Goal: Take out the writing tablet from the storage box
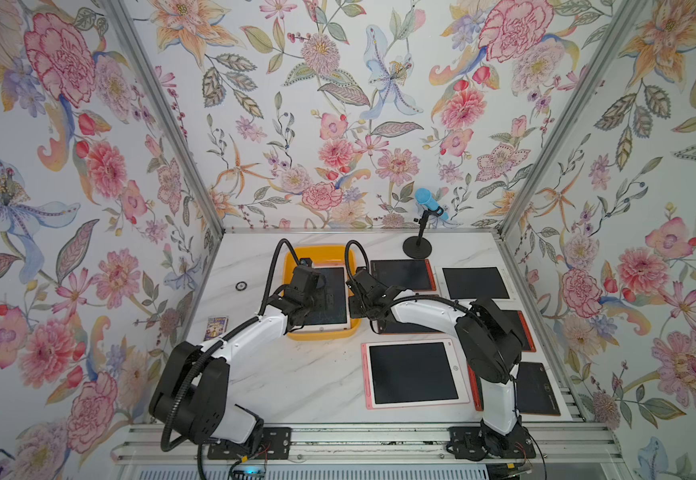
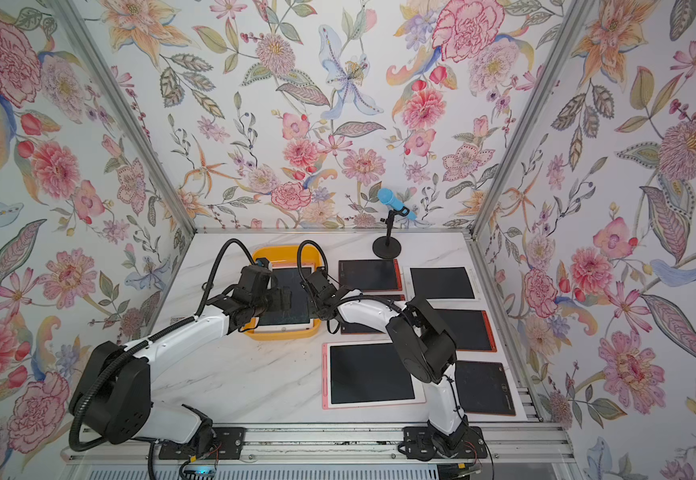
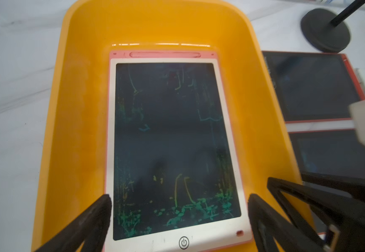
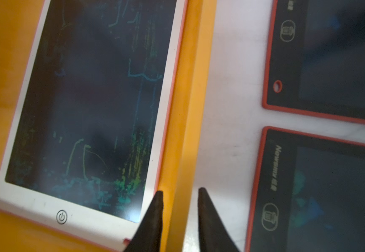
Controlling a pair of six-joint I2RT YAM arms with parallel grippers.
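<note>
A white-and-pink writing tablet (image 3: 174, 142) lies inside the yellow storage box (image 3: 60, 138), its dark screen marked with green scribbles. My left gripper is open above the tablet's lower end, with nothing held. My right gripper is part open at the box's right rim, one finger on each side of that rim in the right wrist view; whether it touches the rim is unclear.
Several other tablets lie right of the box, including a pink one (image 1: 416, 372) in front. A blue microphone on a stand (image 1: 418, 244) stands at the back right. The table left and front-left of the box is mostly clear.
</note>
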